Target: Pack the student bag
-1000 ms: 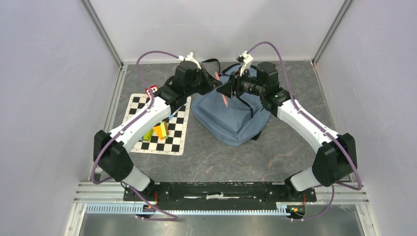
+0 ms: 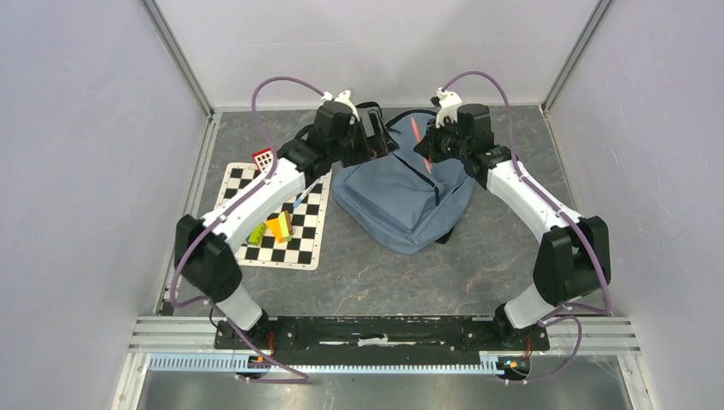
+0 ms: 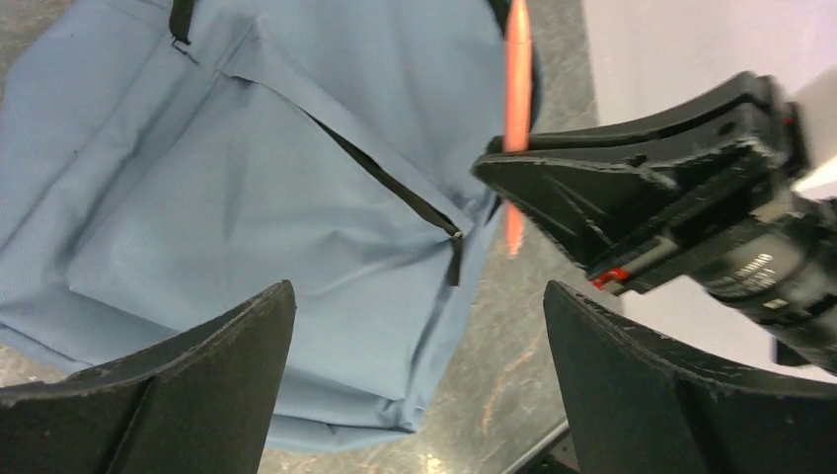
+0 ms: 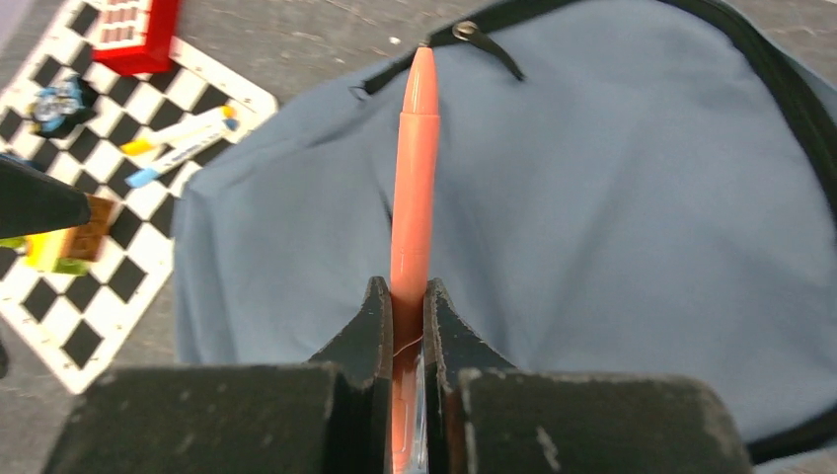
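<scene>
The blue-grey student bag [image 2: 388,201] lies on the table, its black zipper [image 3: 380,178] showing. Over its upper part, an orange pen [image 4: 413,197] is clamped in my right gripper, its tip pointing up in the right wrist view. My left gripper [image 2: 380,135] hangs above the bag's left upper part, wide open, nothing between its fingers. In the left wrist view, fingers [image 3: 212,365] stand far apart, and the right gripper with the pen shows at the right. The bag's main opening is not held apart.
On the left, a black-and-white checkered board [image 2: 299,256] carries yellow and green pieces, an orange one and a blue-white marker [image 4: 183,153]. A red box [image 4: 138,35] sits by its far edge. Bare table [image 2: 341,286] lies in front of the bag.
About a second ago both grippers were at the pen. The left has opened and let go; the right has drawn away to the right, carrying the pen.
</scene>
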